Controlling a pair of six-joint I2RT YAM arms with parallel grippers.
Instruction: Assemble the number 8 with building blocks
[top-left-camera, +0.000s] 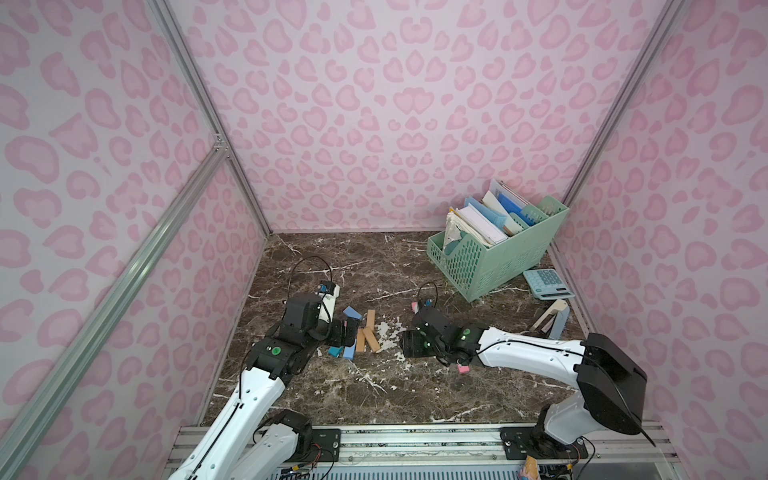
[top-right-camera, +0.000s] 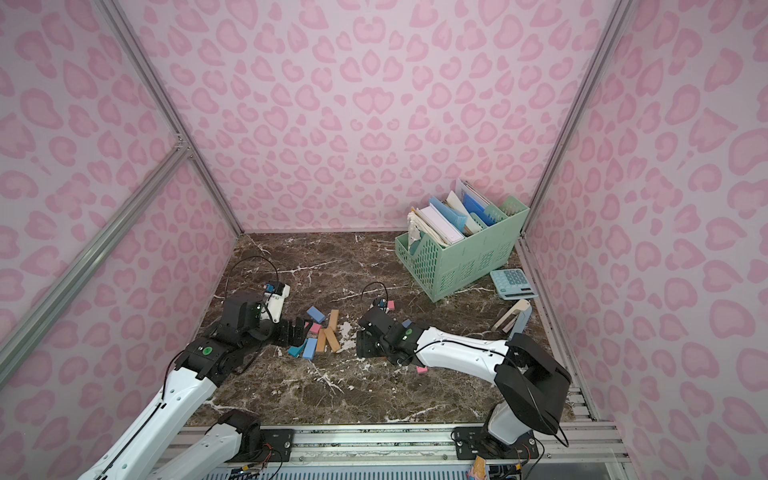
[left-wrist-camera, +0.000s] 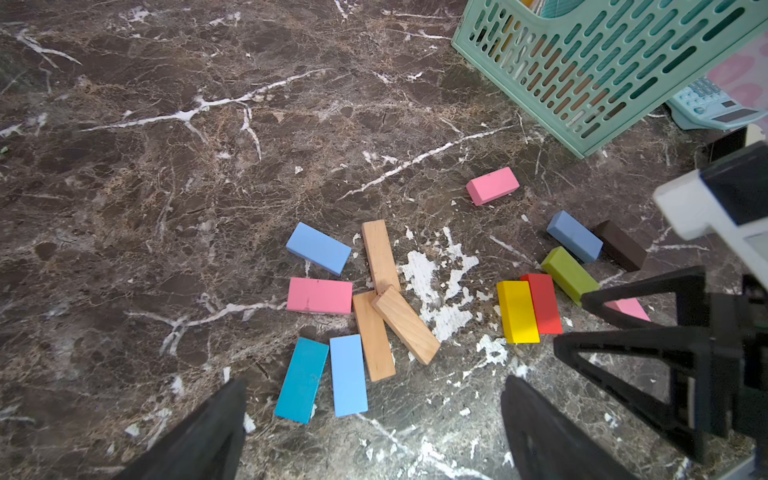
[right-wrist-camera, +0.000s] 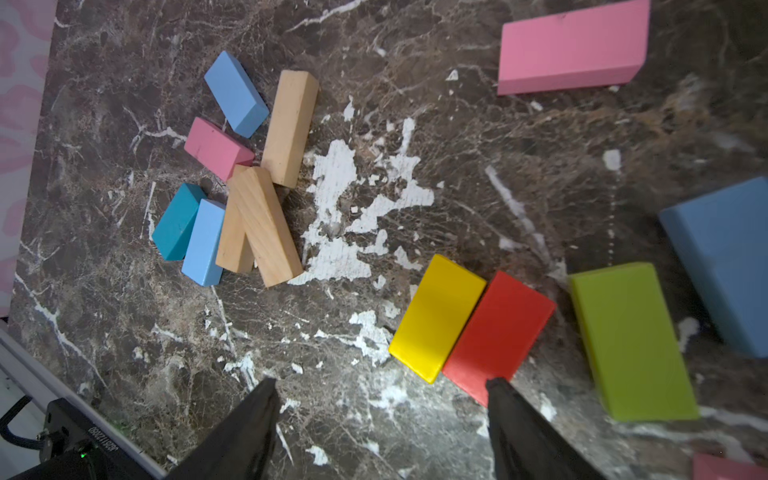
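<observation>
Loose blocks lie flat on the marble table. In the left wrist view, wooden blocks (left-wrist-camera: 372, 336), blue blocks (left-wrist-camera: 317, 248), a teal block (left-wrist-camera: 301, 379) and a pink block (left-wrist-camera: 319, 295) form a left group. A yellow block (left-wrist-camera: 518, 312), red block (left-wrist-camera: 544, 304), green block (left-wrist-camera: 569, 273), dark block (left-wrist-camera: 620, 245) and further pink and blue blocks lie right. My left gripper hangs open over the left group, nothing between its fingers. My right gripper is low over the yellow-red pair, its fingers apart and empty.
A green basket (top-left-camera: 496, 264) of folders stands at the back right, with a calculator (top-left-camera: 545, 283) and some pale items (top-right-camera: 512, 316) beside it. The back left and front of the table are fairly clear.
</observation>
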